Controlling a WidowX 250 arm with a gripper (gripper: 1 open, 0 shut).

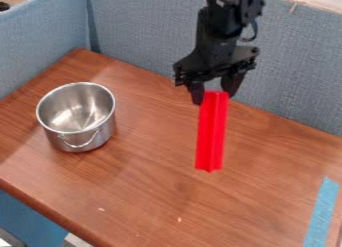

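Observation:
My black gripper [214, 89] is in the upper middle, its fingers at the top end of a long red bar [211, 131], which hangs roughly upright above the wooden table [160, 201]. The fingertips are partly hidden, but the bar moves with them, so the gripper is shut on it.
A steel pot [76, 116] with a handle stands on the left of the table. A light blue strip [319, 213] lies at the lower right. Padded blue-grey walls border the back and left. The middle and front of the table are clear.

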